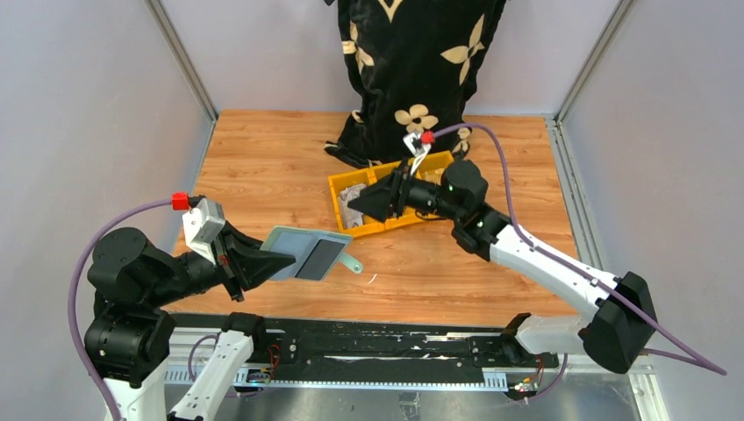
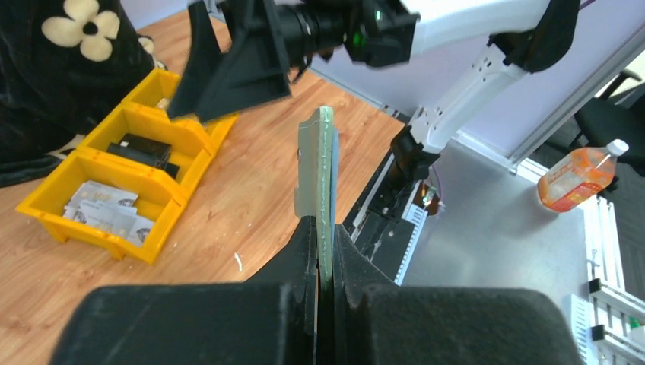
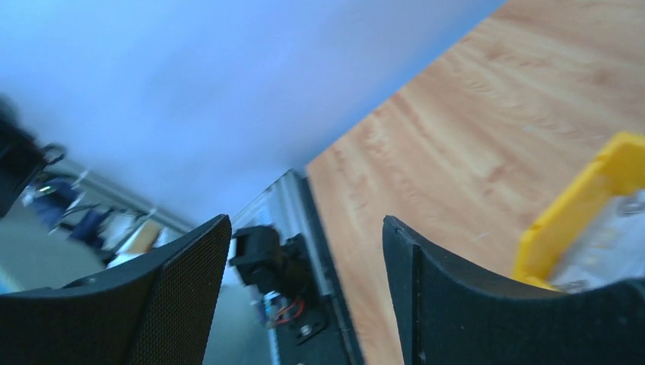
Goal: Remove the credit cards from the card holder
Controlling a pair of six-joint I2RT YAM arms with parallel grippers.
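The pale green card holder (image 1: 309,253) hangs above the table's near left part, with my left gripper (image 1: 279,261) shut on its left end. Its inner side shows a blue panel and a dark grey pocket in the top view; a small strap tab sticks out at right. Edge-on in the left wrist view, the holder (image 2: 323,198) stands upright between the fingers. My right gripper (image 1: 375,207) is open, above the yellow box and apart from the holder; in the right wrist view nothing lies between its fingers. Whitish cards (image 2: 110,211) lie in the box's left compartment.
The yellow box (image 1: 368,228) has several compartments; dark items (image 2: 143,152) lie in its middle one. A black flowered cloth (image 1: 412,70) drapes behind it. A small white scrap (image 1: 373,278) lies on the table. The table is bare to the right.
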